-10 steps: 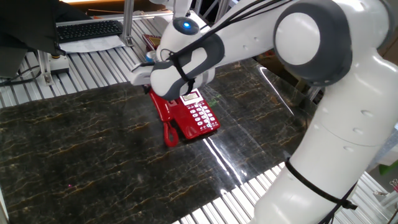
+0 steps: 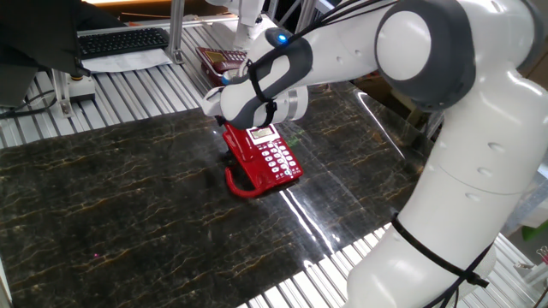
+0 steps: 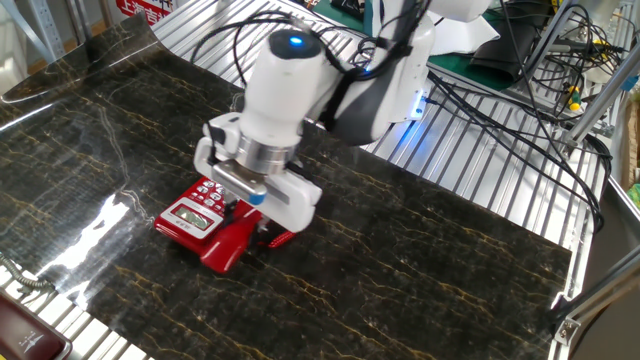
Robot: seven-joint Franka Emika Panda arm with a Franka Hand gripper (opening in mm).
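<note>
A red desk telephone (image 2: 276,158) with white keys and a small display lies on the dark marbled sheet. Along its left side in exterior view 1 runs the red handset (image 2: 244,162), the red cord at its near end curving out beyond the base. In exterior view 2 the handset (image 3: 228,247) shows below the hand, beside the phone's display (image 3: 192,216). My gripper (image 3: 238,212) points down over the handset, close to it. The hand covers most of the fingers in both views, so their spacing and any grip on the handset cannot be made out.
A second, dark red phone (image 2: 221,60) stands on the slatted table behind the sheet, near a black keyboard (image 2: 124,41). Loose cables (image 3: 520,150) hang at the right in exterior view 2. The marbled sheet (image 2: 111,205) is clear left of the phone.
My hand has moved right in exterior view 1 and turned. The handset has shifted right with it, and its cord now curves wider beside the base. The phone base has stayed put.
</note>
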